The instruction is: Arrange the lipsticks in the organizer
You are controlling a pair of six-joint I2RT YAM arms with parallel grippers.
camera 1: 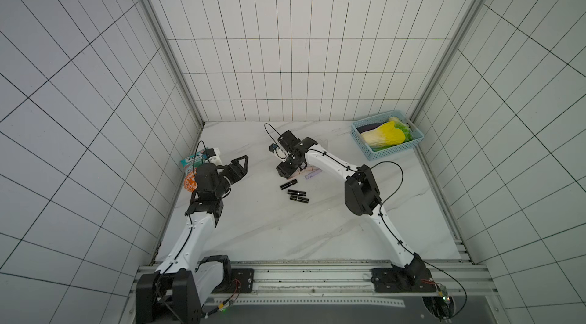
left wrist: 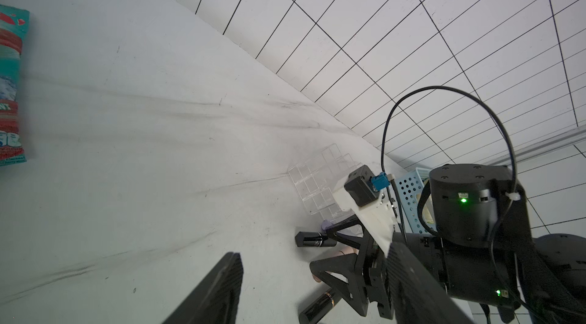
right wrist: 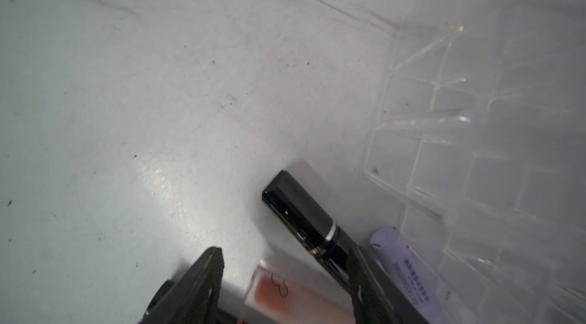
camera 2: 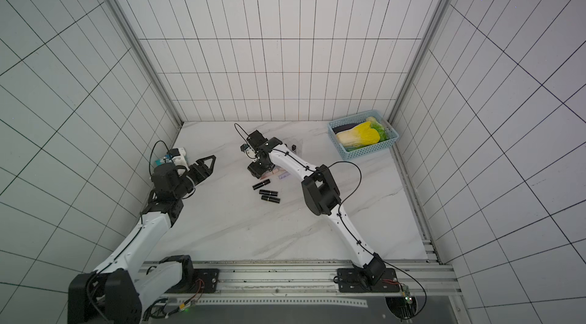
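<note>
Over the marble table my right gripper is part open above a pink lipstick tube (right wrist: pixel 293 299), whose near part lies between the fingers in the right wrist view. A black lipstick (right wrist: pixel 299 208) lies just beyond, partly behind one finger. Close to the clear organizer (right wrist: pixel 427 159) rests a lavender tube (right wrist: pixel 406 272). The organizer's compartments in view look empty. More black lipsticks (camera 1: pixel 288 184) lie on the near side, two of them (camera 1: pixel 298 196) almost parallel. My left gripper (camera 1: pixel 239 167) stands open at the left, far from the lipsticks, holding nothing.
A blue basket (camera 1: pixel 366 148) with vegetables stands at the back right. At the left, colourful packages (camera 1: pixel 190 181) lie behind the left arm. The front of the table (camera 1: pixel 293 235) is otherwise clear.
</note>
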